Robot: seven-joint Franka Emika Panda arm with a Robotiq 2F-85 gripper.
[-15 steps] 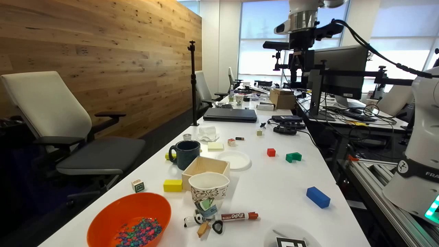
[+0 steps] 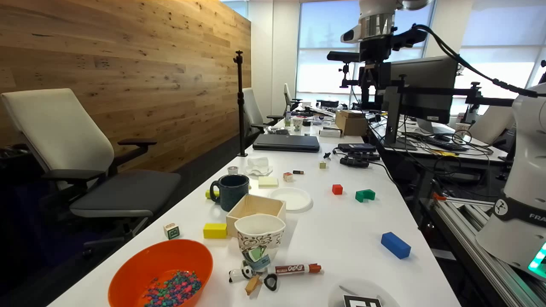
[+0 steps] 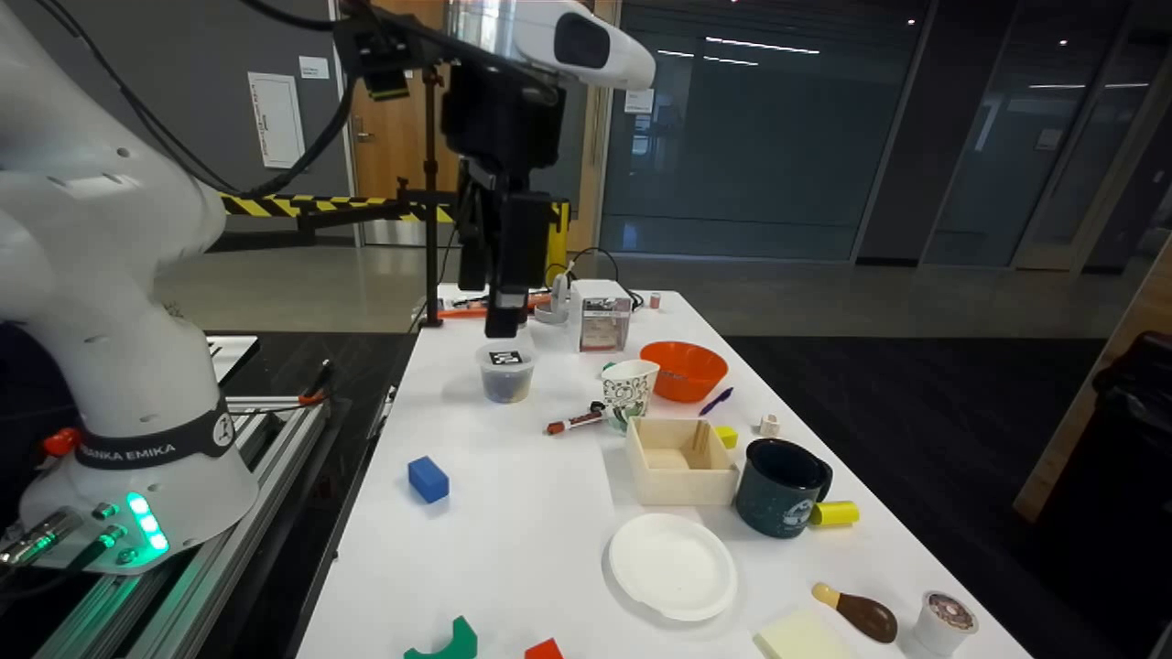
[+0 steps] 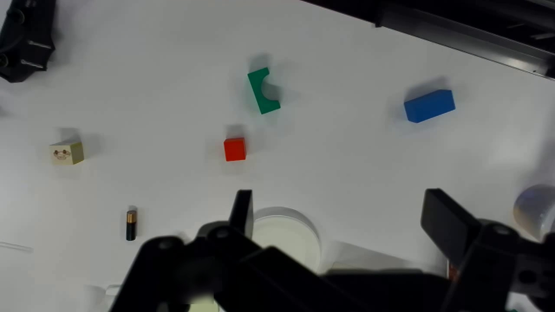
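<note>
My gripper is open, its two fingers wide apart with nothing between them. It hangs high above the white table, well clear of everything on it. Below in the wrist view lie a green arch block (image 4: 258, 92), a red cube (image 4: 235, 150) and a blue block (image 4: 429, 106). A white plate (image 4: 286, 236) is partly covered by the left finger. In the second exterior view, a wooden box (image 3: 681, 487) stands beside a dark mug (image 3: 777, 491), and a patterned paper cup (image 3: 629, 388) is just behind the box.
An orange bowl (image 2: 128, 276) holds small coloured pieces. Near it lie a red marker (image 2: 297, 269), a yellow block (image 2: 215, 230) and a lettered cube (image 2: 172, 231). A lidded tub (image 3: 507, 379) stands at the far end. Bare table surrounds the blue block.
</note>
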